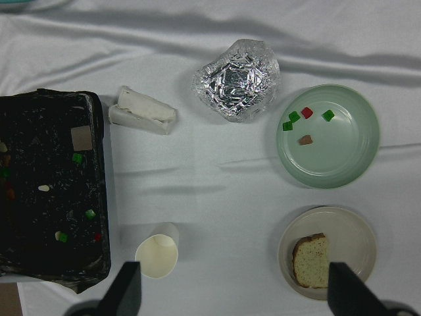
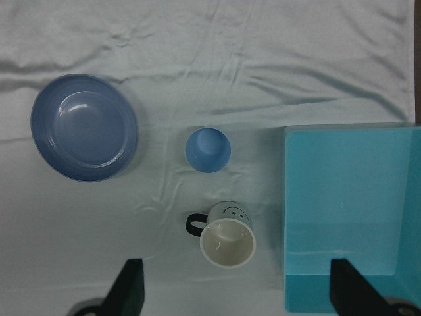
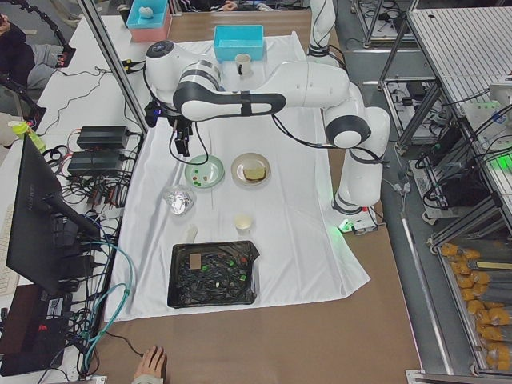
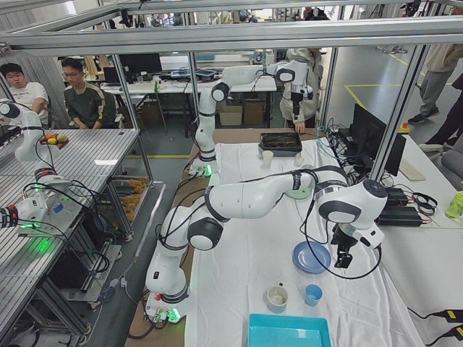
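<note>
My left gripper hangs open above the cloth, over a black tray point(image 1: 39, 250) holding small bits, a white cup point(image 1: 156, 257), a wrapped white item point(image 1: 141, 113), crumpled foil point(image 1: 237, 82), a green plate point(image 1: 329, 151) with small coloured pieces, and a beige plate point(image 1: 348, 234) with a bread slice point(image 1: 310, 260). My right gripper also stands open, high above a blue plate point(image 2: 84, 131), a blue cup point(image 2: 207, 150), a smiley mug point(image 2: 227, 237) and a turquoise bin point(image 2: 342, 191).
The white cloth point(image 4: 231, 275) covers the table between both arms. A monitor point(image 3: 36, 232), black boxes and cables line one side of the table, beside a metal frame post. A hand point(image 3: 150, 364) rests at the table's edge in the camera left view.
</note>
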